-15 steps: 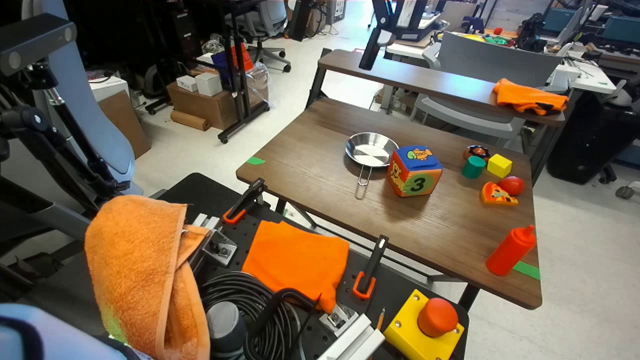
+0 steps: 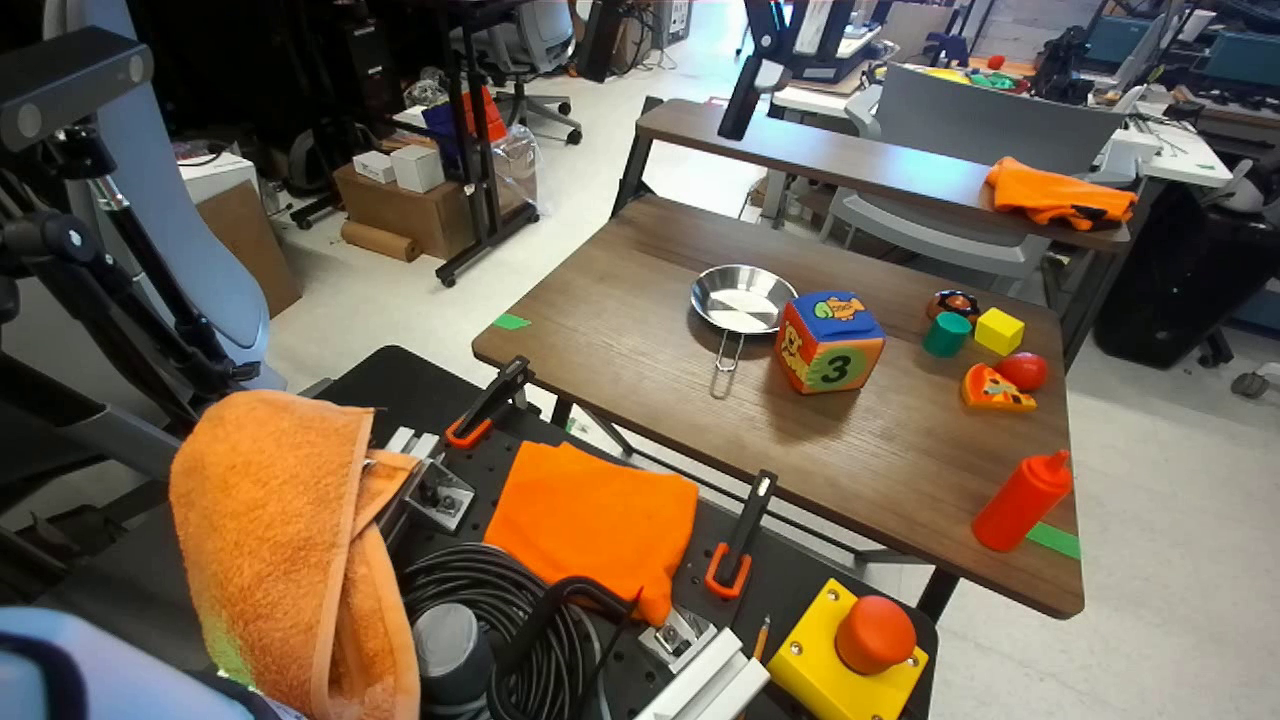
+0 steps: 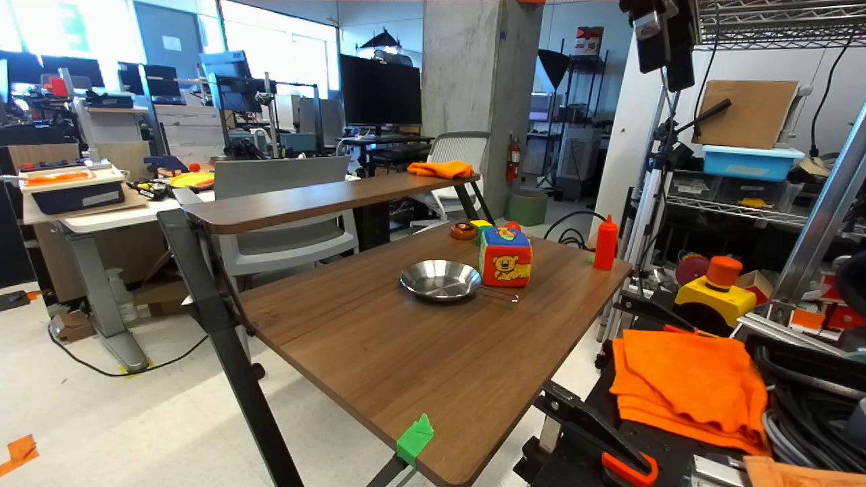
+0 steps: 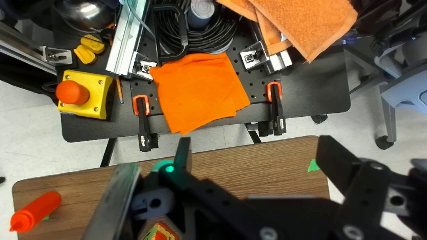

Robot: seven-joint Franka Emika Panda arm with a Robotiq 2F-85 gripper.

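Note:
With its two black fingers (image 4: 183, 154) spread wide and nothing between them, my gripper stands open in the wrist view. On the brown table (image 2: 624, 288) rests a shiny metal pan (image 2: 744, 300), its wire handle toward the near edge. Right beside it is a soft picture cube (image 2: 830, 342) with a blue top and a number 3. A red squeeze bottle (image 2: 1022, 502) stands upright near the right corner. Grouped farther back are a teal cylinder (image 2: 947, 335), a yellow block (image 2: 998, 331), a red ball-like item (image 2: 1022, 371), a toy pizza slice (image 2: 997, 389) and a small brownish-red object (image 2: 951, 305).
A raised shelf (image 2: 816, 150) runs along the table's far side, an orange cloth (image 2: 1056, 194) at one end. Clamps, cables, another orange cloth (image 4: 200, 92) and a yellow box with a red button (image 4: 86, 94) occupy the black bench. The table's left part is clear.

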